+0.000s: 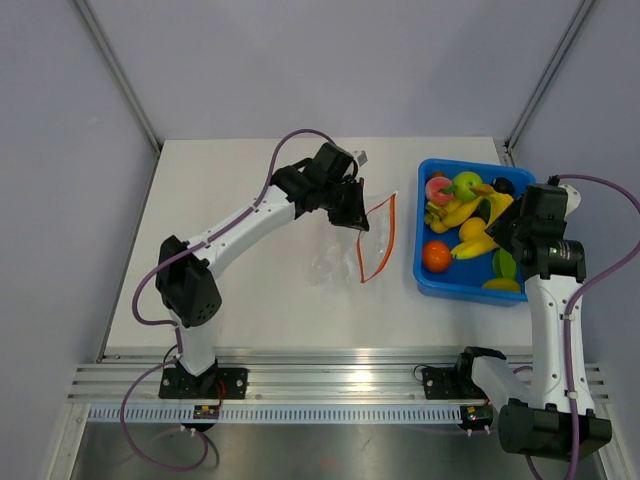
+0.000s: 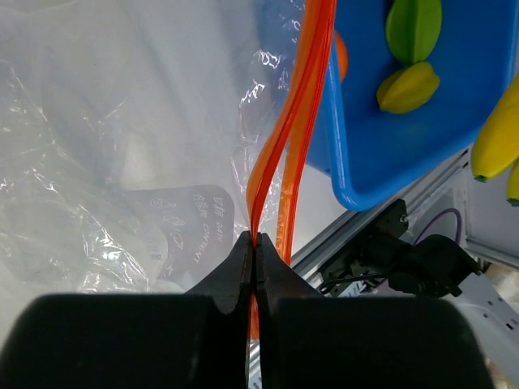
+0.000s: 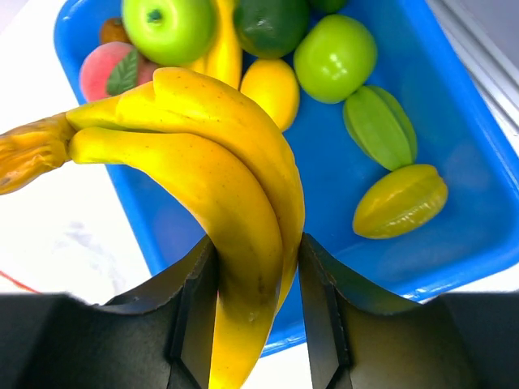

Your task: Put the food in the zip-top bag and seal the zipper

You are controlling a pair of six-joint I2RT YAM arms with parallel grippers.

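The clear zip top bag (image 2: 97,203) with its orange zipper (image 2: 284,138) hangs from my left gripper (image 1: 356,224), which is shut on the zipper edge; the zipper stands partly apart below it in the top view. My right gripper is shut on a bunch of bananas (image 3: 186,138), raised over the blue bin (image 1: 450,285). Under it in the bin lie green apples (image 3: 166,24), a peach (image 3: 101,73), a mango (image 3: 268,85), starfruit (image 3: 397,203) and an avocado (image 3: 268,20). An orange fruit (image 1: 436,256) sits at the bin's left.
The white table (image 1: 220,300) is clear left of and in front of the bag. The bin fills the table's right side, close to the bag. Metal rails (image 1: 300,355) run along the front edge.
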